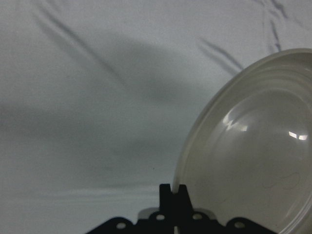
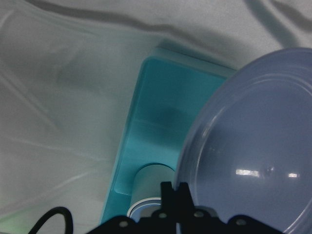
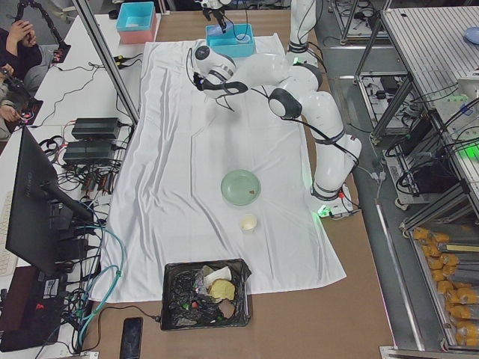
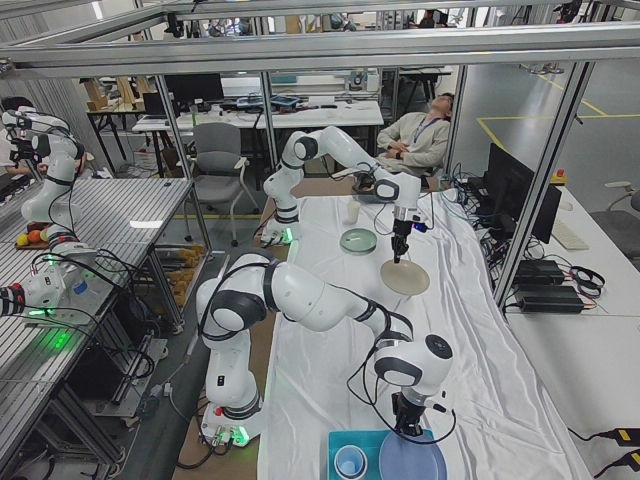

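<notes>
My left gripper is shut on the rim of a beige plate (image 1: 243, 156), which fills the right of the left wrist view. My right gripper is shut on the rim of a blue plate (image 2: 248, 136), held over a turquoise bin (image 2: 141, 112). A cup (image 2: 151, 185) stands inside that bin, also seen in the right camera view. A green plate (image 3: 240, 187) lies on the white cloth, with a pale cup (image 3: 248, 222) near it.
A black lined tray (image 3: 206, 317) with waste sits at the cloth's near edge in the left camera view. The middle of the cloth around the green plate is clear. A monitor (image 3: 30, 209) stands on the side desk.
</notes>
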